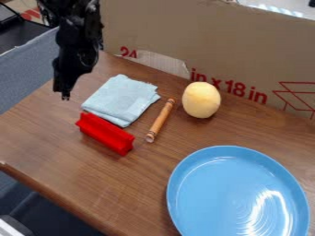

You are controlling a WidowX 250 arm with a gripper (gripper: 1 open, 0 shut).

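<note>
The black gripper (66,90) hangs over the left back of the wooden table, left of a folded light-blue cloth (120,98), with nothing visible between its fingers; it looks shut. A red block-shaped object (106,133) lies in front of the cloth, and a small wooden rolling pin (160,121) lies to the cloth's right. A pale yellow round object (201,100) stands at the back, right of the pin. A blue plate (231,194) sits at the front right.
A cardboard panel (209,41) runs along the back of the table (92,184). The left front and middle of the table are bare; a grey surface lies beyond the left edge.
</note>
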